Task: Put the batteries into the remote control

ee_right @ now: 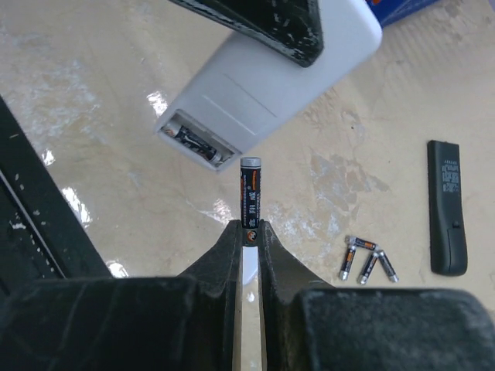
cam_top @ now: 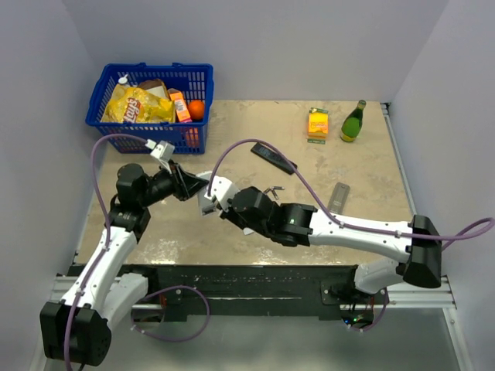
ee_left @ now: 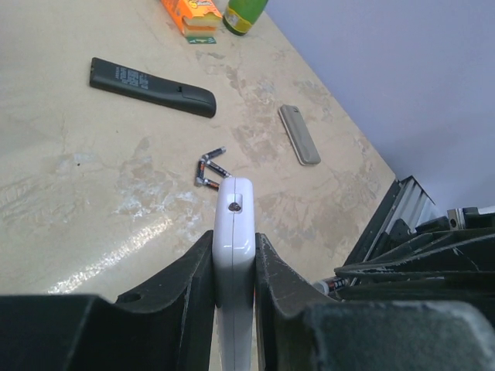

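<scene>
My left gripper is shut on the white remote (ee_right: 286,77), held raised with its battery compartment (ee_right: 197,143) exposed; a battery sits inside it. My right gripper is shut on an upright-looking battery (ee_right: 250,193), just beside that compartment in the right wrist view. Several loose batteries (ee_right: 368,259) lie on the table between the black remote (ee_right: 445,205) and the arms. In the top view the right arm covers much of the white remote.
A blue basket (cam_top: 108,124) of groceries stands at the back left. An orange-yellow pack (cam_top: 318,124), a green bottle (cam_top: 352,124) and a grey slim remote (cam_top: 339,197) lie or stand to the right. The table's centre back is clear.
</scene>
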